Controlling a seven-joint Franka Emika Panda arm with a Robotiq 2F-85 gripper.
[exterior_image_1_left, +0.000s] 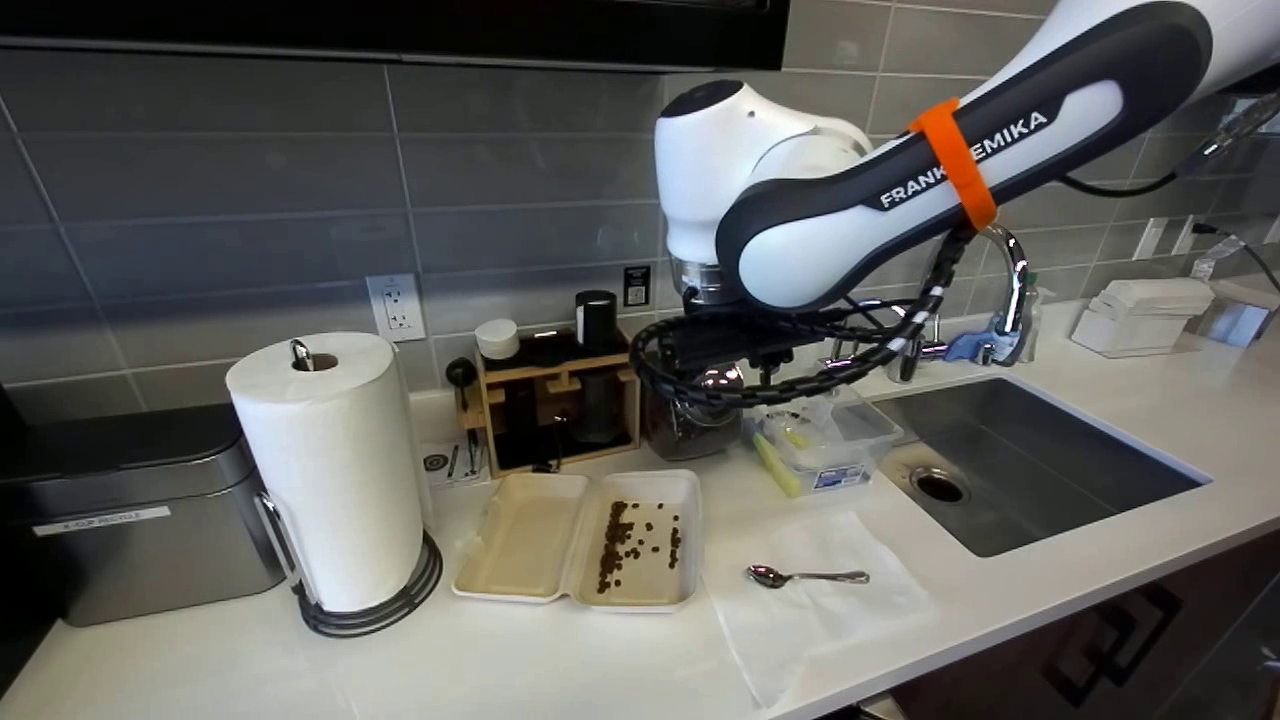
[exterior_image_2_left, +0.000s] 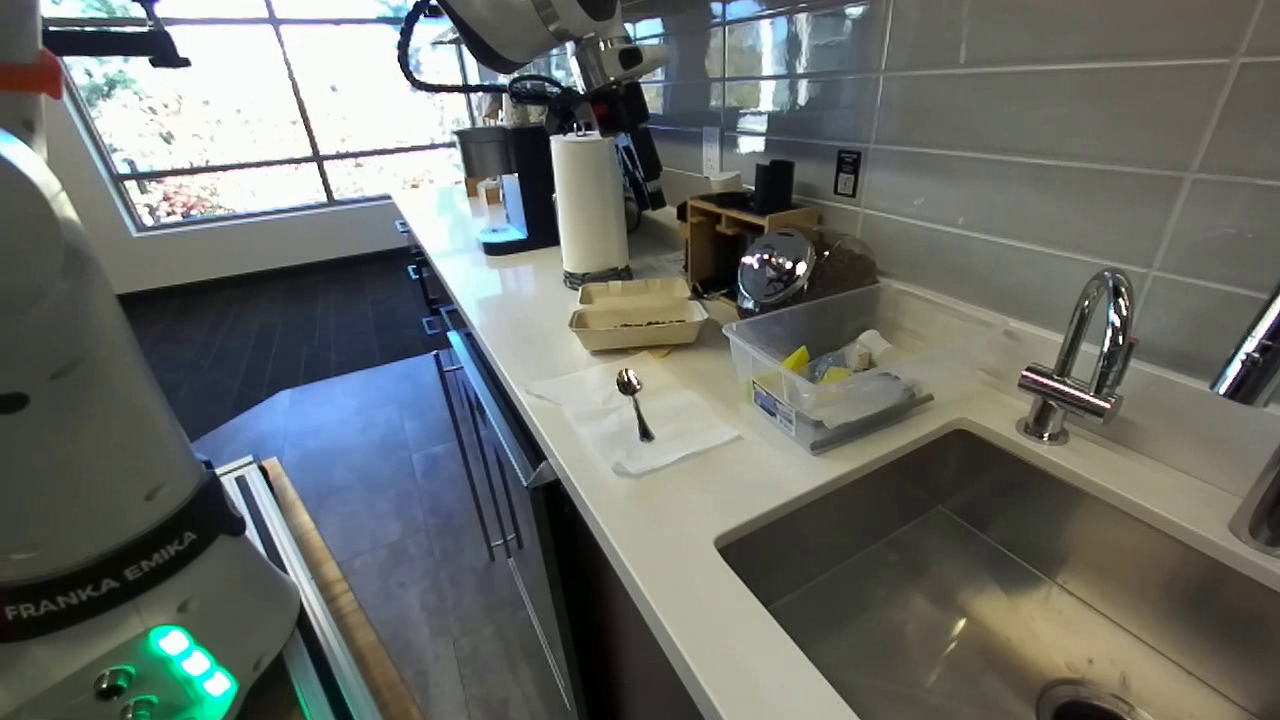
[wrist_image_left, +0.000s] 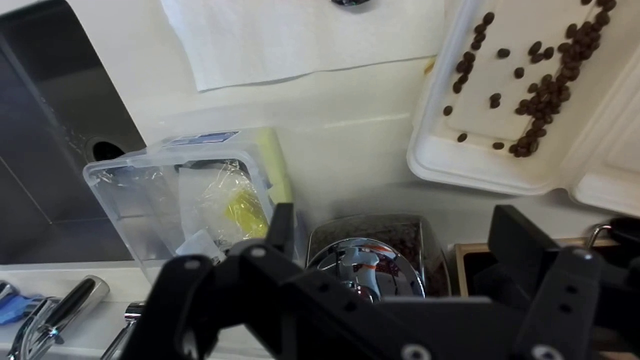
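Note:
My gripper is open, its two black fingers (wrist_image_left: 517, 231) wide apart with nothing held. In the wrist view, a glass jar with a shiny metal lid (wrist_image_left: 369, 270) shows below and between them, partly covered by the gripper's body. Exterior view 1 shows my arm over the jar (exterior_image_1_left: 690, 432), with looped cables hiding most of the gripper. An open takeout box (exterior_image_1_left: 642, 540) holds scattered coffee beans (exterior_image_1_left: 614, 546) in its right half. A metal spoon (exterior_image_1_left: 806, 577) lies on a white paper towel (exterior_image_1_left: 828, 624).
A clear plastic bin (exterior_image_1_left: 834, 450) with packets stands between the jar and the sink (exterior_image_1_left: 1044, 462). To the jar's left is a wooden organizer (exterior_image_1_left: 558, 414) with black items. A paper towel roll (exterior_image_1_left: 330, 474) stands farther left. The counter's front strip is clear.

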